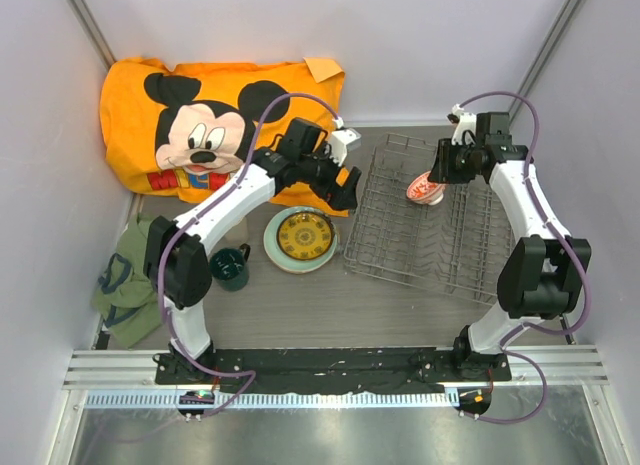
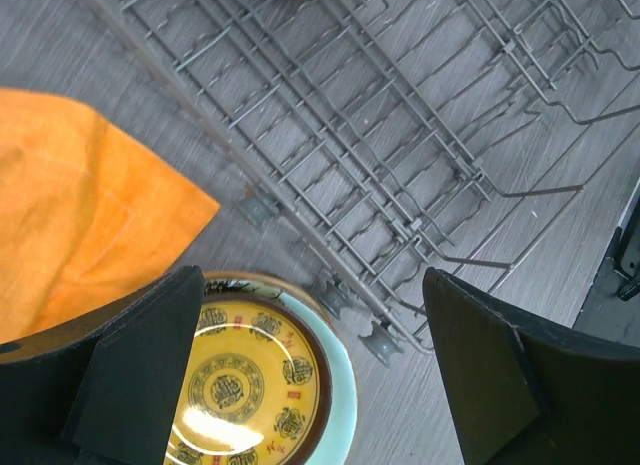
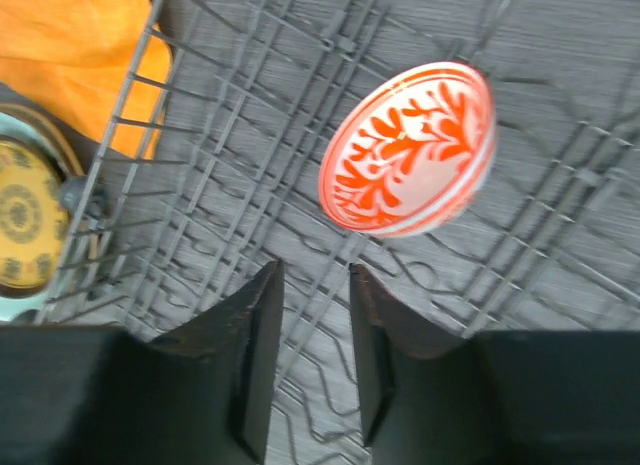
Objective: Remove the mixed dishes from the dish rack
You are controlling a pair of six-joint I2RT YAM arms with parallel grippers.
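Note:
A white bowl with an orange leaf pattern [image 1: 422, 191] [image 3: 405, 150] leans on its side in the wire dish rack [image 1: 385, 247]. My right gripper [image 1: 440, 165] is beside it, over the rack; its fingers [image 3: 262, 330] are a narrow gap apart with nothing between them, and the bowl lies beyond their tips. At the rack's left edge, my left gripper [image 1: 346, 188] hangs wide open and empty. Below it, a yellow patterned dish [image 1: 305, 235] [image 2: 245, 385] sits on a pale green plate [image 1: 280, 260] outside the rack.
A dark green mug [image 1: 230, 269] stands left of the plate, and a pale cup [image 1: 237, 232] behind it is mostly hidden by the left arm. An orange cloth [image 1: 320, 105] covers the back left; a green cloth [image 1: 130, 285] lies far left. Front centre is bare table.

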